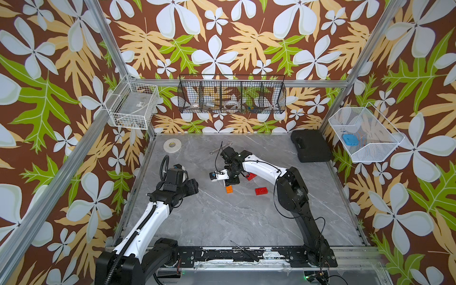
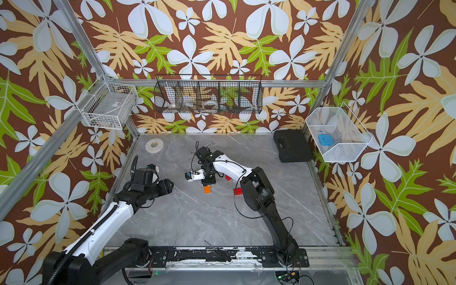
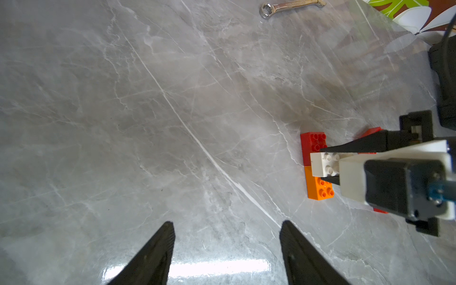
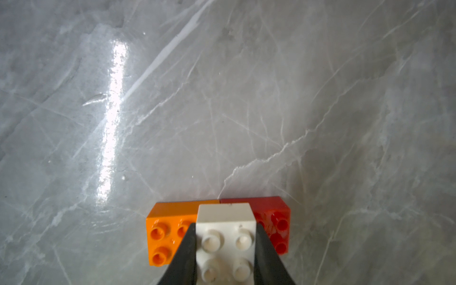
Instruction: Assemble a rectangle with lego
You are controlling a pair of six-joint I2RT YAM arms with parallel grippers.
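Note:
An orange brick [image 4: 168,239] and a red brick [image 4: 275,223] lie end to end on the grey table, seen in both wrist views. My right gripper is shut on a white brick [image 4: 225,213], held over the junction of those two, partly hiding them; whether it rests on them I cannot tell. My left gripper stands open above bare table at the left, nothing between its fingers. Another red brick [image 1: 260,191] lies right of the group, and a further red one [image 1: 250,175] is partly behind the right arm.
A wrench [image 3: 292,5] and a tape roll [image 1: 172,144] lie toward the back. A black case [image 1: 311,144] occupies the back right. Wire baskets [image 1: 231,97] hang on the frame. The table's left and front middle are largely clear.

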